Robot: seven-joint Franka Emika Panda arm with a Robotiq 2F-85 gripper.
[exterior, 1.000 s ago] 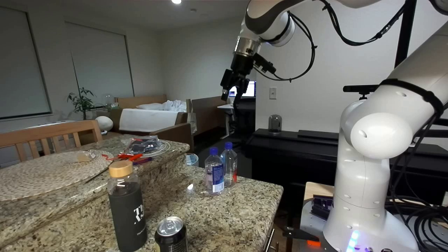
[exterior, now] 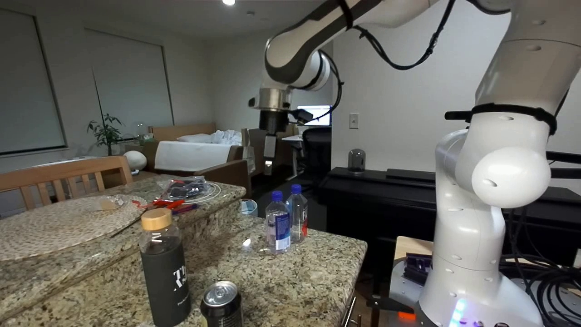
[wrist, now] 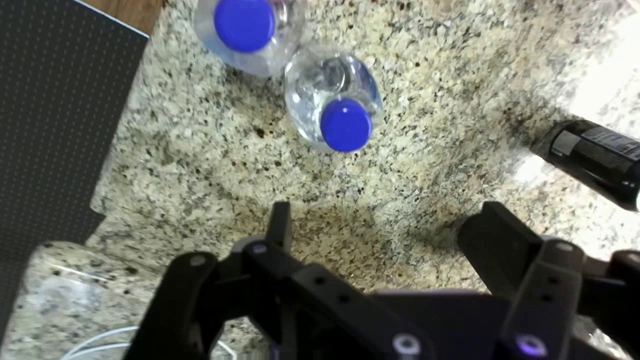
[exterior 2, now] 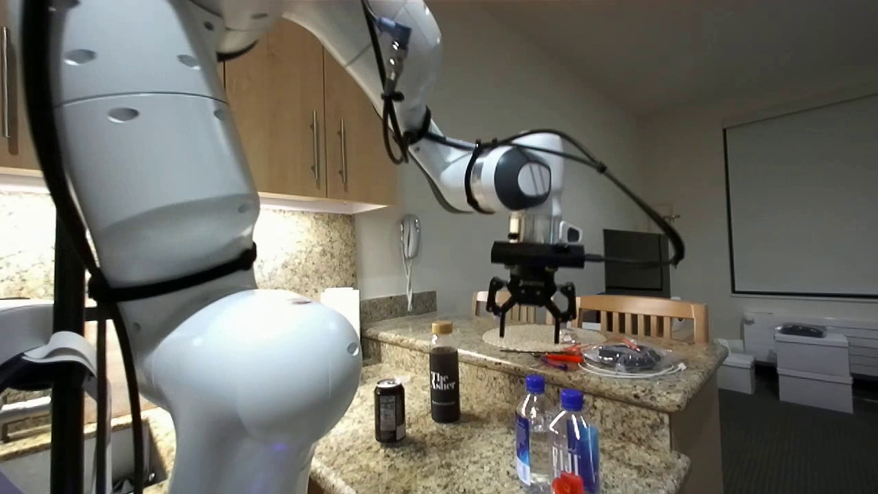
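My gripper is open above the granite counter, with nothing between its fingers. In the second exterior view the gripper (exterior 2: 530, 336) points straight down, its two fingers apart. Two clear plastic bottles with blue caps stand side by side on the lower counter: one bottle (exterior: 278, 223) nearer the first exterior camera, the other bottle (exterior: 297, 215) just behind it. The wrist view has one blue-capped bottle (wrist: 333, 99) ahead of the fingers and the second bottle (wrist: 246, 30) farther up. A dark glass bottle with a wooden lid (exterior: 164, 272) and a black can (exterior: 221, 305) stand upright on the same counter.
The raised counter ledge (exterior 2: 642, 395) carries a round woven mat (exterior: 54, 226), a plastic-bagged item with a white cable (exterior 2: 627, 357) and red-handled tools (exterior 2: 564, 357). A red flower (exterior 2: 568, 484) shows on the label of one of the bottles. Bare granite (exterior: 305, 283) lies right of the can.
In the first exterior view, the arm has reached farther out to the left. The gripper has swung from tilted to pointing down and sits lower. Bottles and can have not moved.
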